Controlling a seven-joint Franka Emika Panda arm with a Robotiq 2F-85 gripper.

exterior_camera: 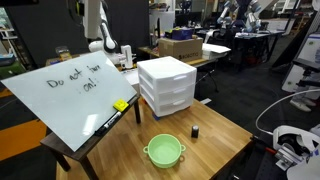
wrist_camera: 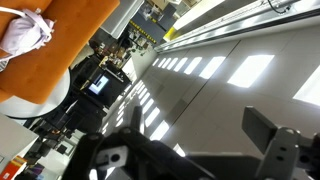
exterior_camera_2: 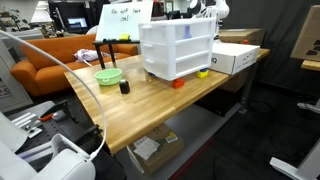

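Note:
A green bowl (exterior_camera: 164, 150) with two small handles stands on the wooden table, and it looks empty. To its right is a small black object (exterior_camera: 195, 131), upright on the tabletop in exterior view 2 as well. A white drawer unit (exterior_camera: 167, 85) stands behind them. On the left, a tilted whiteboard (exterior_camera: 70, 100) reads "Do not turn on!", with a yellow object (exterior_camera: 120, 105) at its edge. In the wrist view, my gripper has its dark fingers wide apart, nothing visible between them. It faces the room and ceiling, away from the table.
A red block (exterior_camera_2: 178, 84) and a yellow block (exterior_camera_2: 203, 74) lie beside the drawer unit. A white box (exterior_camera_2: 233, 57) stands further back. The table's front right is bare. An orange sofa (exterior_camera_2: 75, 48) is beyond the table.

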